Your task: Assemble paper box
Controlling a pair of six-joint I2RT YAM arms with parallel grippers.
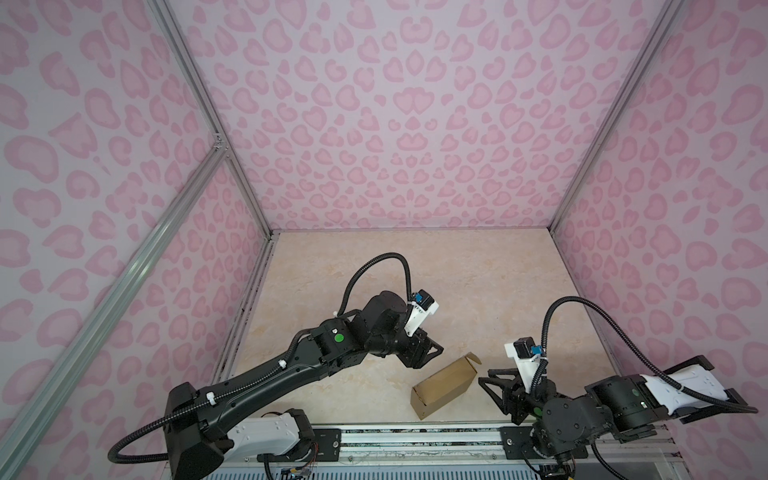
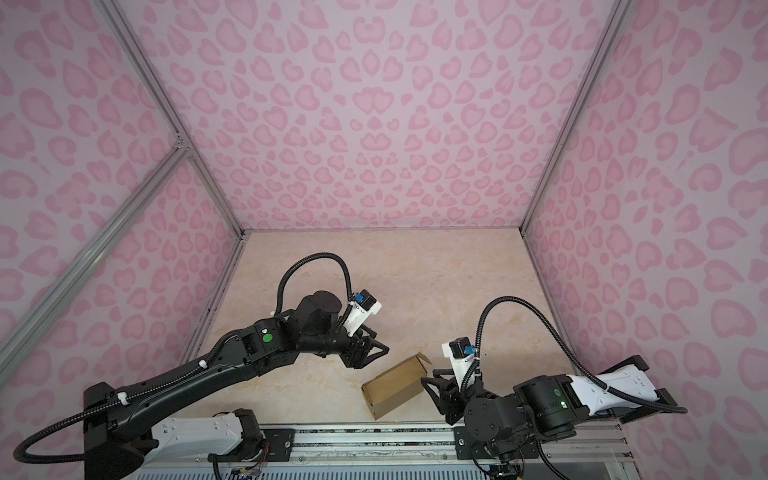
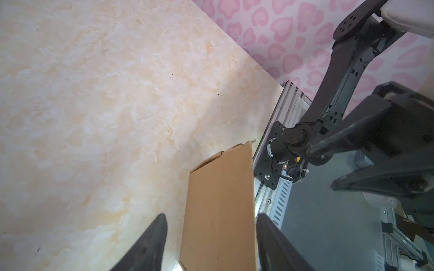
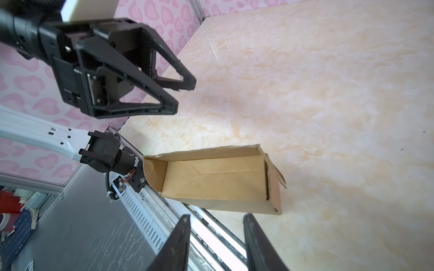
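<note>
An open, elongated cardboard box (image 1: pixel 444 388) lies diagonally near the table's front edge, between the two arms; the right wrist view shows it empty, with a flap (image 4: pixel 275 171) sticking out at one end. My left gripper (image 1: pixel 428 352) hangs open above and behind it. In the left wrist view the box's long outer side appears between and beyond the open fingers. My right gripper (image 1: pixel 488 381) is open just right of the box, with nothing held; in its wrist view the box is beyond the fingertips.
The marble-patterned table (image 2: pixel 376 264) is clear behind the box. Metal rails (image 2: pixel 364 434) run along the front edge, with a drop beyond. Pink patterned walls enclose the sides and back.
</note>
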